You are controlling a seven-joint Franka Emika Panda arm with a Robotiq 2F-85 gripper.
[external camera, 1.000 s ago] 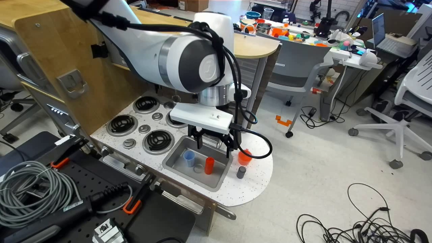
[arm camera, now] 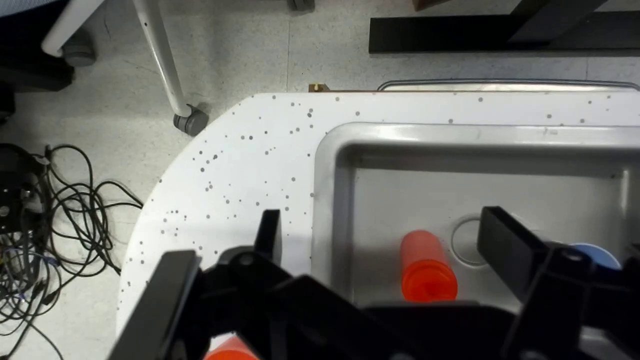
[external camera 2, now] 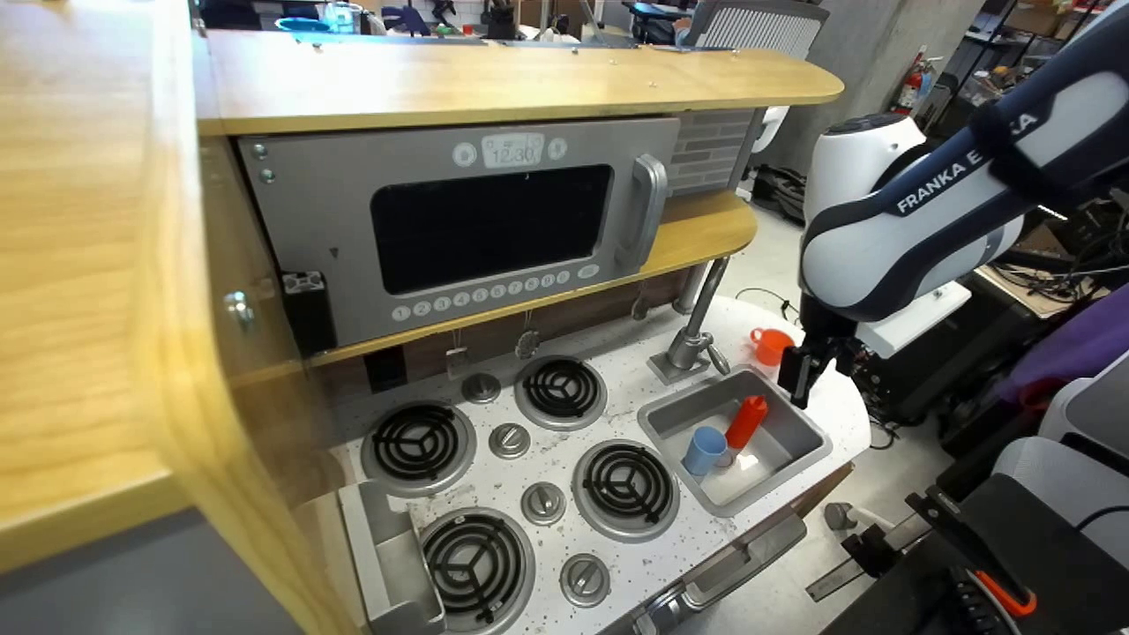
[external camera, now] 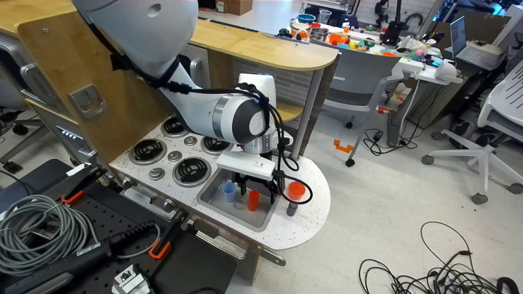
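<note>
In exterior view 1 my gripper [external camera: 258, 191] hangs over the back part of the grey sink [external camera: 211, 206], fingers pointing down. Its fingers stand wide open, and the wrist view shows nothing gripped by the fingers [arm camera: 507, 246]. A red cylindrical bottle [external camera: 253, 201] is in the sink; in the wrist view the bottle [arm camera: 427, 264] appears between the two fingers, below them. Left of it in exterior view 1 is a light blue cup [external camera: 229, 191]. An orange-red cup [external camera 2: 770, 346] rests on the white counter beside the sink, mostly hidden by the gripper in the wrist view.
A small dark grey cylinder [external camera: 292, 210] stands on the counter right of the sink. The faucet [external camera 2: 688, 351] rises at the sink's back edge. Several stove burners [external camera 2: 626, 489] lie to the left. The rounded counter end [arm camera: 240, 162] has free room.
My gripper has come down toward the sink and is closer to the objects, its fingers still open. The bottle and the cups have kept their places.
</note>
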